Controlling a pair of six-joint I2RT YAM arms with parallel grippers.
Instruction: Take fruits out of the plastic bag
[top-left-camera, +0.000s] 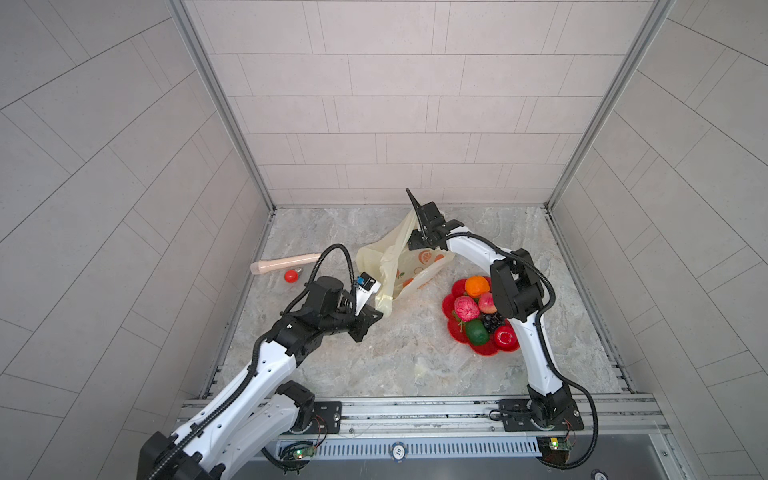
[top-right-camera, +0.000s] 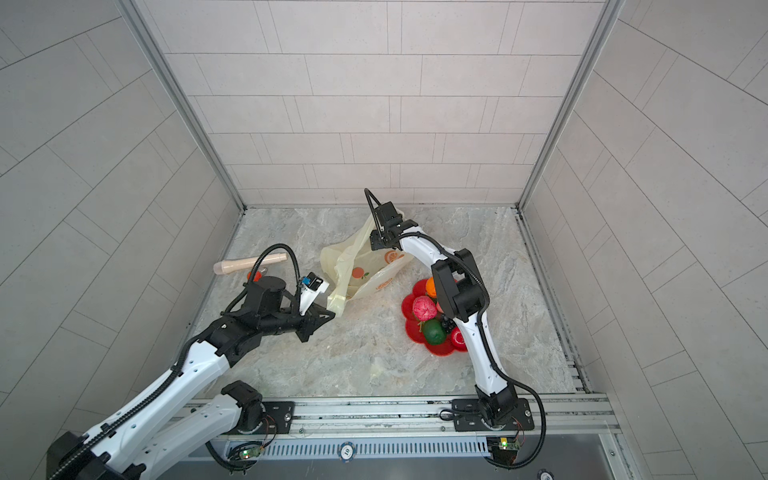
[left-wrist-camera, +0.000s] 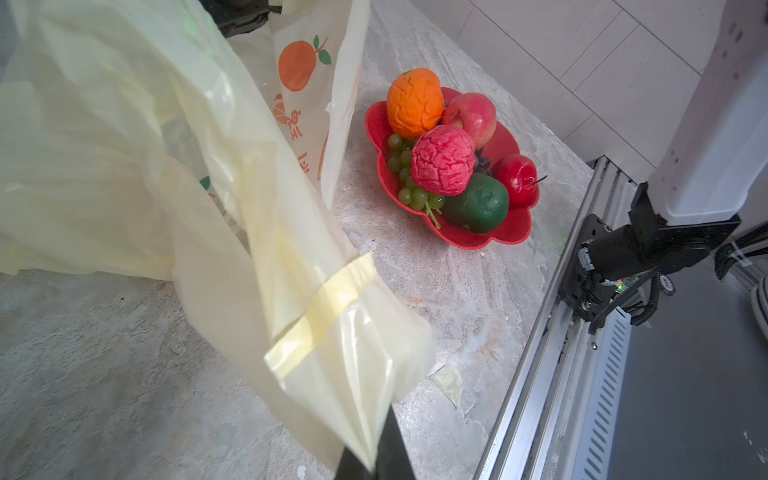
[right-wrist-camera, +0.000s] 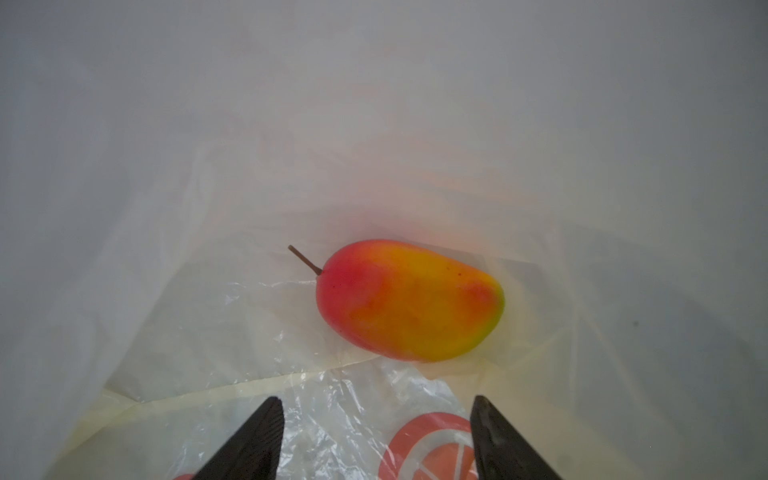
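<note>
The pale plastic bag (top-left-camera: 387, 268) is pulled up toward my left gripper (top-left-camera: 359, 326), which is shut on its edge (left-wrist-camera: 336, 336) at the front. My right gripper stands open inside the bag. In the right wrist view a red-yellow mango (right-wrist-camera: 408, 297) with a stem lies on the bag's inner surface, beyond the open fingers and apart from them.
A red scalloped bowl (left-wrist-camera: 512, 228) of fruit, including an orange (left-wrist-camera: 414, 101), stands right of the bag. A pale rolling-pin-like rod (top-left-camera: 285, 264) and a small red object (top-left-camera: 291, 276) lie at the left. The front middle counter is clear.
</note>
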